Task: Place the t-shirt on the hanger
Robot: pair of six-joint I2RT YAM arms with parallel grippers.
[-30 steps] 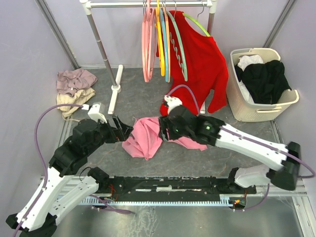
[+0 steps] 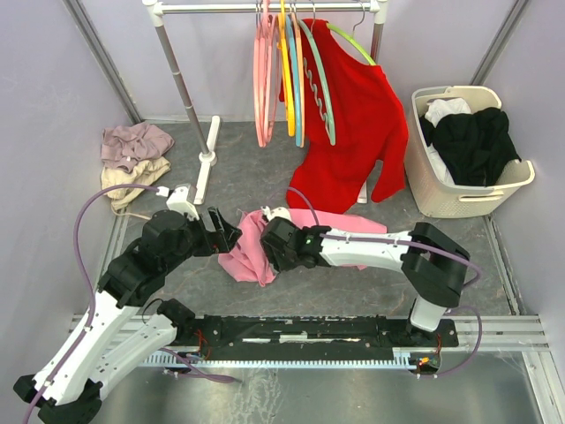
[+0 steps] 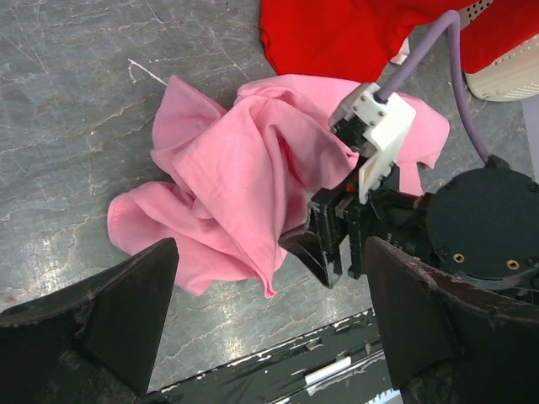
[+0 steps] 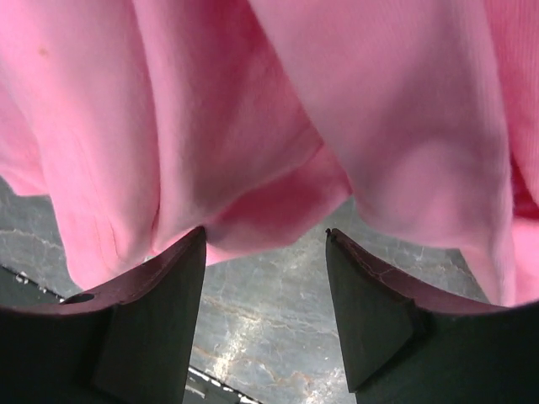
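Observation:
A crumpled pink t-shirt [image 2: 248, 256] lies on the grey floor in front of the rack, partly covered by the right arm in the top view. My right gripper is open, low over the shirt; pink folds [image 4: 278, 206] lie just beyond its fingertips, and bare floor shows between the fingers. My left gripper stands open to the left of the shirt, with nothing between its fingers. Empty hangers hang from the rack: pink [image 2: 262, 84], yellow [image 2: 287, 75], blue [image 2: 295, 79] and green [image 2: 320, 84] ones among them.
A red garment [image 2: 353, 124] hangs on a light green hanger at the rack's right. A laundry basket [image 2: 459, 205] with black and white clothes stands at the far right. Folded clothes [image 2: 132, 155] lie at the left wall. Floor left of the shirt is clear.
The right arm has swung lower and moved left over the shirt. My left gripper shifted slightly. The shirt looks unchanged where visible.

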